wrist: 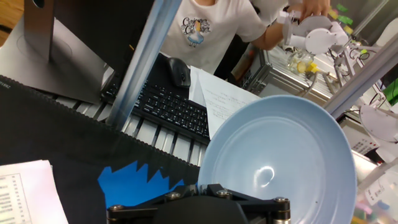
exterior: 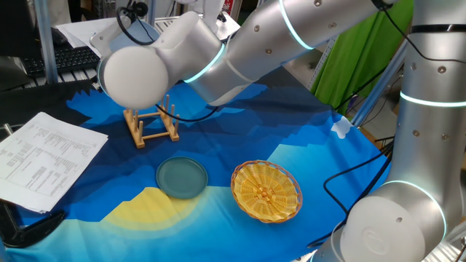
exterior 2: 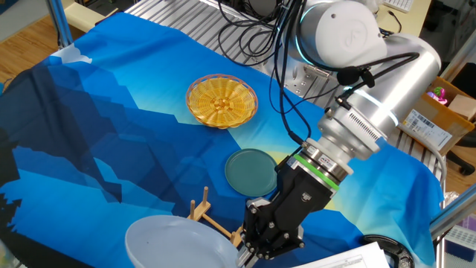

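Observation:
My gripper [exterior 2: 244, 255] is shut on the rim of a light blue plate [exterior 2: 172, 243], which hangs at the lower edge of exterior view 2. From the wrist, the plate's broad inner face [wrist: 280, 162] shows tilted and empty, with the black fingers [wrist: 214, 190] at its lower left rim. Close to the plate, on the cloth, stands a wooden dish rack [exterior: 154, 125] with upright pegs. Its slots look empty, though in exterior view 2 the plate and gripper partly cover it.
A dark green plate [exterior: 182, 177] and a round wicker basket [exterior: 266, 191], both empty, lie on the blue cloth. Printed papers [exterior: 45, 161] rest at the table's side. Beyond the edge are a keyboard [wrist: 171, 107], a metal post [wrist: 144, 65] and a person [wrist: 208, 31].

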